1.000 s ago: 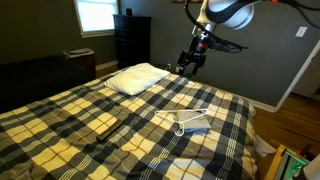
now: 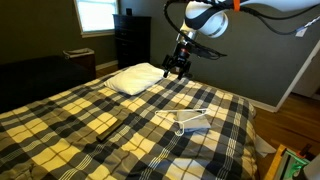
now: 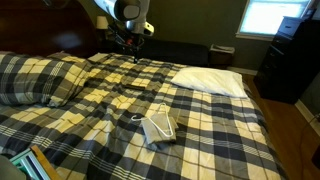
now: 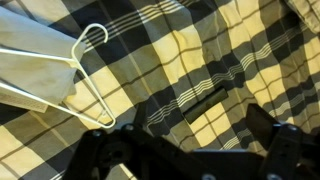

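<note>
A white clothes hanger (image 2: 181, 125) lies on the plaid bedspread, over a pale flat piece (image 2: 196, 124) that could be cloth or paper. The hanger's hook (image 4: 94, 35) and part of its frame show at the left of the wrist view. A short dark bar (image 4: 205, 104) rests on the plaid below my gripper. My fingers stand wide apart with nothing between them. From outside, the gripper (image 2: 177, 69) hangs above the bed, apart from hanger and bar; the dark bar (image 3: 135, 87) lies farther back than the hanger in exterior view 2.
A white pillow (image 2: 136, 79) lies on the bed's far side. The plaid bedspread (image 3: 215, 140) is wrinkled and largely bare. A dark dresser (image 2: 132, 40) stands by the wall, and a rumpled plaid mound (image 3: 45, 80) is at the left of exterior view 2.
Above the bed, my gripper has shifted left in exterior view 1. The hanger, pale piece and pillow have stayed put.
</note>
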